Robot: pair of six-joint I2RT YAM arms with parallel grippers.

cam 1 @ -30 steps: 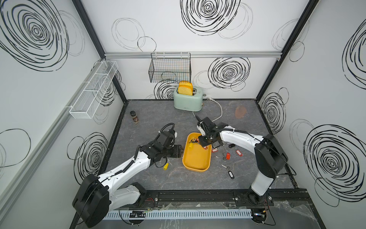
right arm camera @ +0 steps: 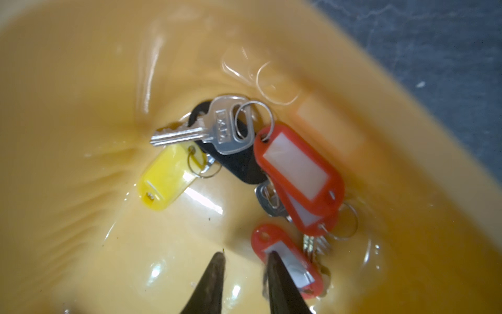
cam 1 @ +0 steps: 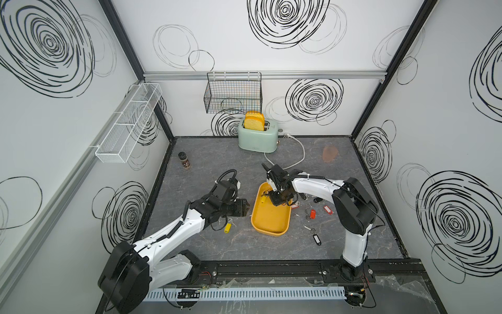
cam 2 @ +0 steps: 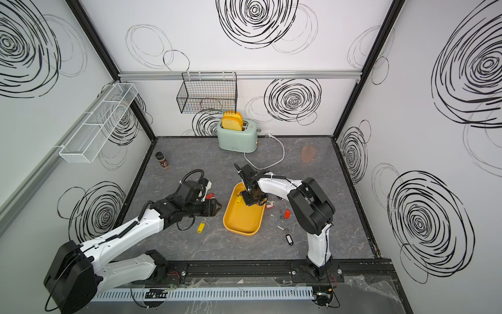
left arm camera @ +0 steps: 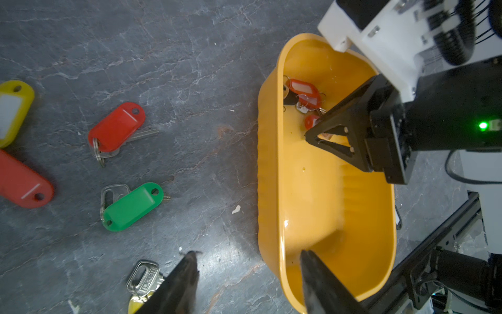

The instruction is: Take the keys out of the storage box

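Observation:
The yellow storage box (cam 1: 269, 219) holds several keys with tags, seen in the right wrist view: a yellow tag (right arm camera: 164, 178), a silver key (right arm camera: 222, 130), a black tag and red tags (right arm camera: 298, 164). My right gripper is open low inside the box, fingertips just beside the lowest red tag (right arm camera: 287, 264), nothing clearly held. My left gripper hangs open over the box's left side. On the table left of the box lie a green-tagged key (left arm camera: 133, 206), red tags (left arm camera: 115, 128) and yellow tags (left arm camera: 13, 112).
A mint toaster (cam 1: 257, 138) with bread stands at the back, with a white cable. A jar (cam 1: 184, 160) stands at back left. More tagged keys (cam 1: 317, 238) lie right of the box. Wire baskets hang on the walls.
Over the last second my right arm has moved left and down into the box. The left arm has shifted very slightly.

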